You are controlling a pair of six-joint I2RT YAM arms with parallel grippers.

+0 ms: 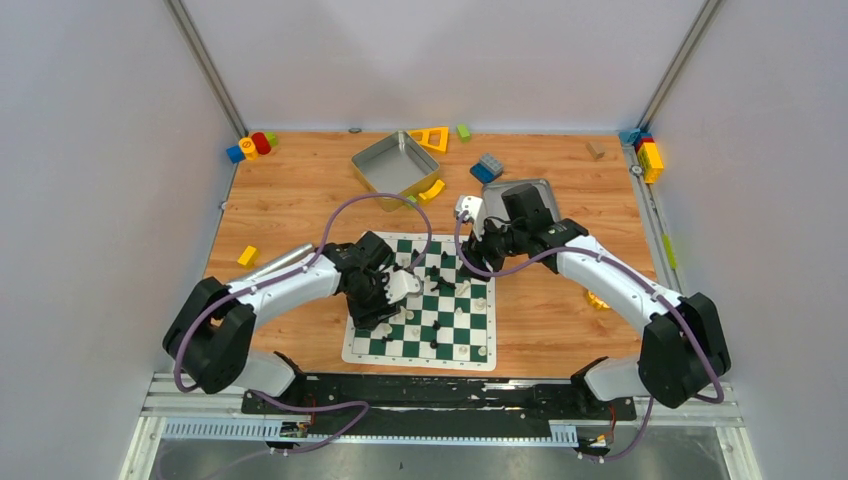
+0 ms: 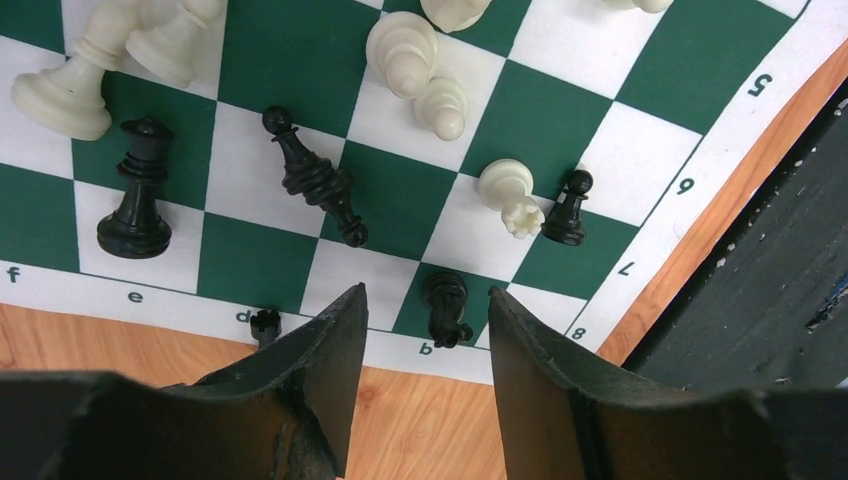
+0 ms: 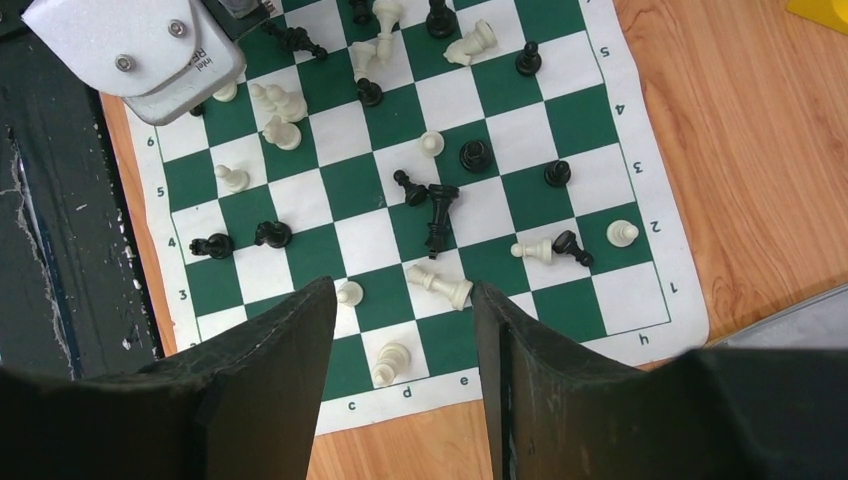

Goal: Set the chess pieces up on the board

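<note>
The green and white chess board lies on the table with black and white pieces scattered over it, some upright and some lying. My left gripper is open over the board's left side. A black piece on the b8 square appears between its fingertips, with gaps on both sides. Near it lie a black pawn and a white rook. My right gripper stands open at the board's right edge. Between its fingers in view is a lying white piece; a black king or queen lies farther in.
An empty grey bin and a grey tray stand behind the board. Toy blocks, such as a yellow block, lie around the table. Both grippers hover over the board, fairly close to each other.
</note>
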